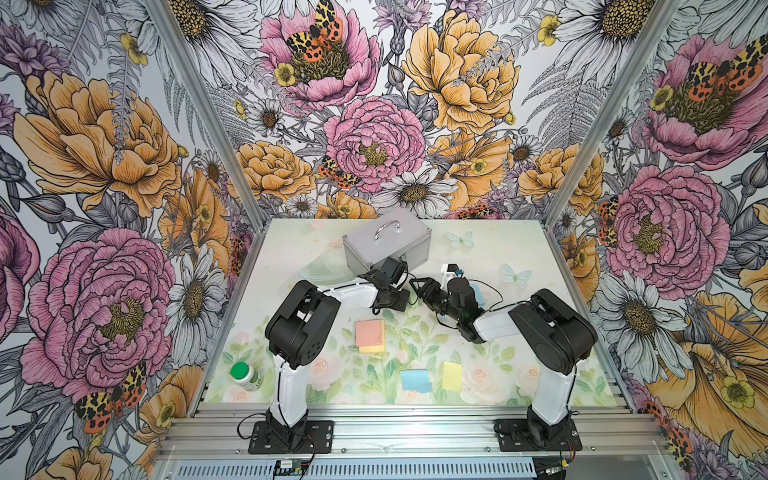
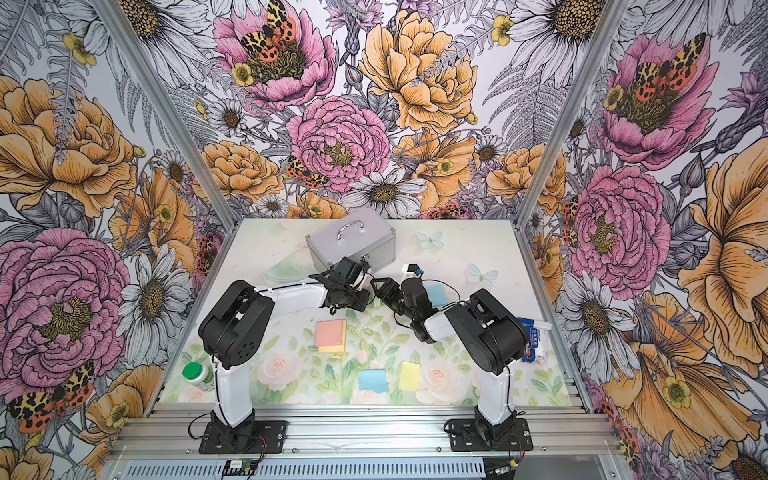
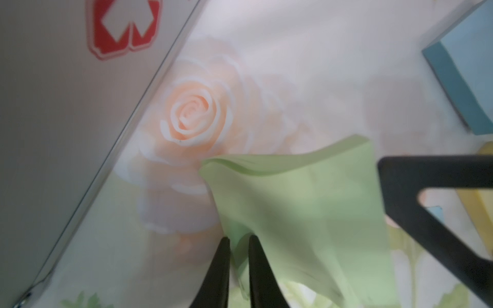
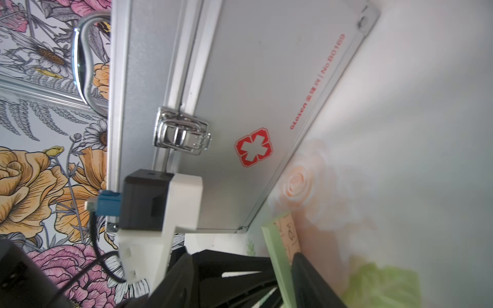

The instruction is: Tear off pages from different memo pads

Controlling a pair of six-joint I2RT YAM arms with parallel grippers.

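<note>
A green memo pad (image 3: 303, 215) with a lifted, curled top sheet lies below my left gripper, whose fingertips are close together over the sheet's edge; whether they grip it is unclear. In the right wrist view the pad's green edge (image 4: 280, 261) stands between the fingers of my right gripper, which are apart, beside the left gripper. Pink (image 1: 369, 332), blue (image 1: 415, 380) and yellow (image 1: 452, 376) pads lie on the front half of the table.
A metal box (image 1: 387, 244) stands just behind the grippers. A green-lidded jar (image 1: 240, 374) is at front left, a blue-and-white item (image 2: 534, 340) at the right edge.
</note>
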